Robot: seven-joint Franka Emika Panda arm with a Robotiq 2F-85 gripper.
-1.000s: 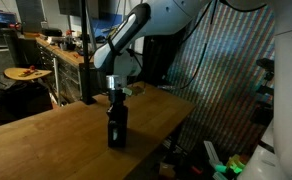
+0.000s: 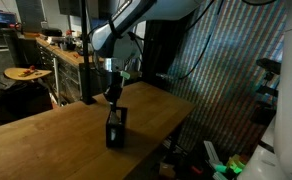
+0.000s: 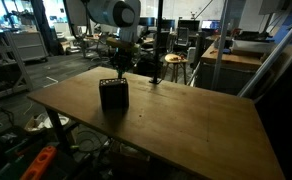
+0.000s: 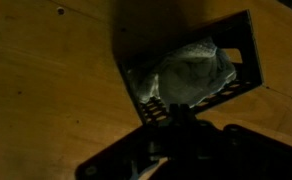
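A small black basket (image 2: 115, 131) stands upright on the wooden table. Its slotted walls show in the second exterior view, where the basket (image 3: 113, 94) is close to the table's edge. Inside the basket (image 4: 248, 50), the wrist view shows a crumpled, pale, see-through item (image 4: 189, 75), perhaps a plastic bag or wrapping. My gripper (image 2: 113, 101) points down just above the basket's opening. The dark fingertips of the gripper look close together over the basket's near side, with nothing seen between them. The view there is dark.
Much of the wooden table (image 3: 191, 105) is bare, with wide free room beside the basket. Its edge (image 2: 151, 155) runs close past the basket. A stool (image 2: 28, 73) and workbenches stand farther back, off the table.
The basket stands in about the same place.
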